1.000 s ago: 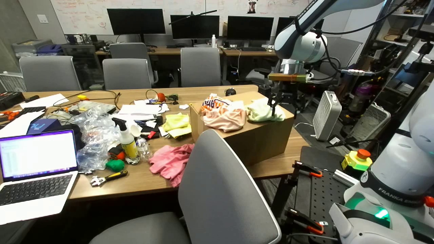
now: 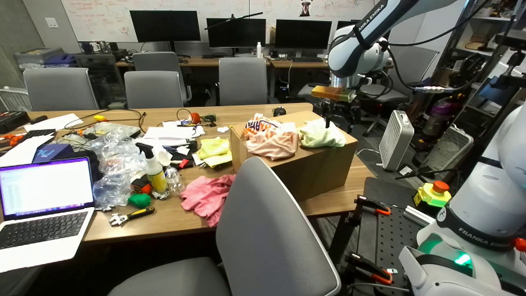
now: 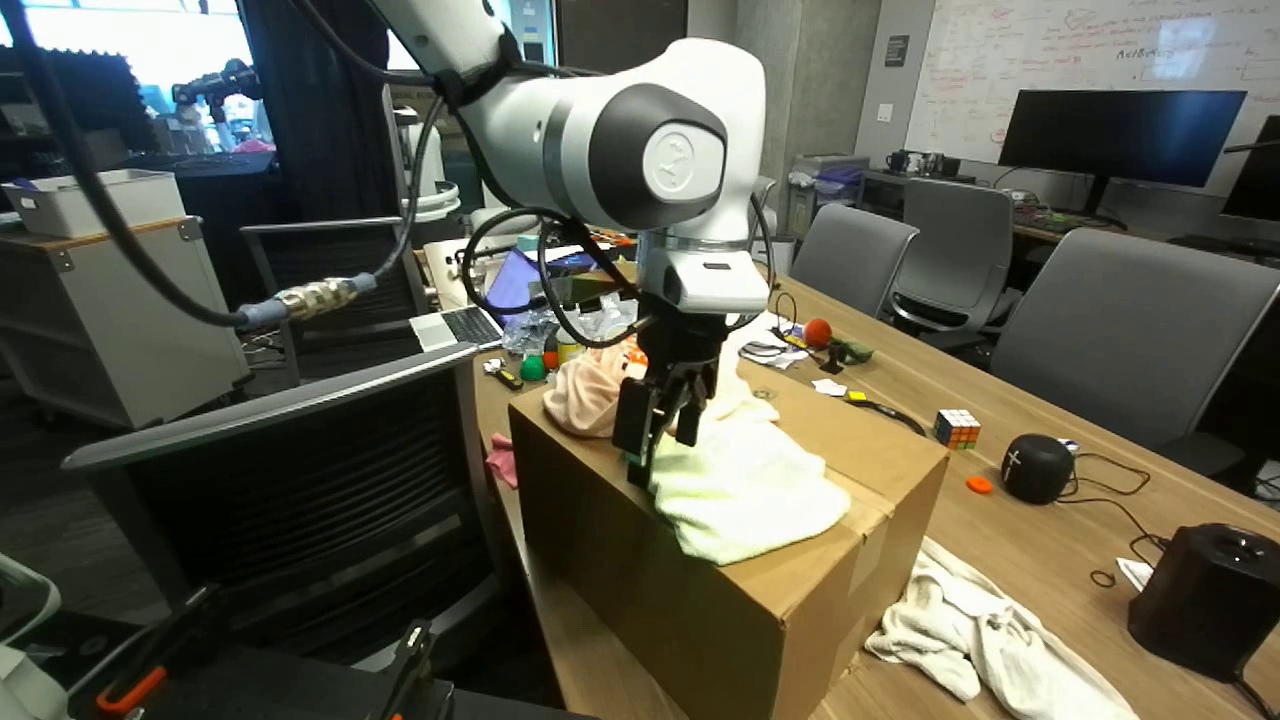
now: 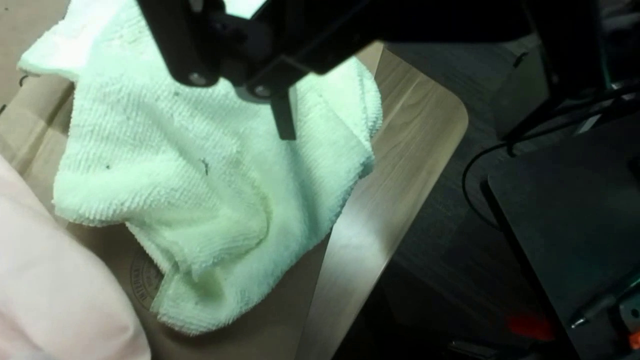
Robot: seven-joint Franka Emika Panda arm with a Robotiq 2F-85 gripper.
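Note:
A pale green towel [image 3: 750,486] lies crumpled over the top of a cardboard box [image 3: 672,612], near one end. Over this towel [image 4: 180,156] my gripper [image 3: 663,456] points down with its fingers apart, nothing held between them. One dark finger [image 4: 284,117] shows against the towel in the wrist view; the other is hard to make out. Whether the fingertips touch the cloth, I cannot tell. Beside the green towel rests a peach cloth [image 2: 273,142], with an orange-and-white printed cloth [image 2: 259,123] behind it.
The box stands on a wooden table [image 2: 291,201]. A pink cloth [image 2: 209,195], a yellow cloth [image 2: 215,150], a spray bottle [image 2: 155,172] and a laptop [image 2: 47,197] sit on the table to the left. A grey chair [image 2: 266,232] is in front. White cloth [image 3: 990,630] lies beyond the box.
My gripper has shifted left and slightly up in exterior view 1, and its tilt differs a little. The towel and the other cloths look unmoved.

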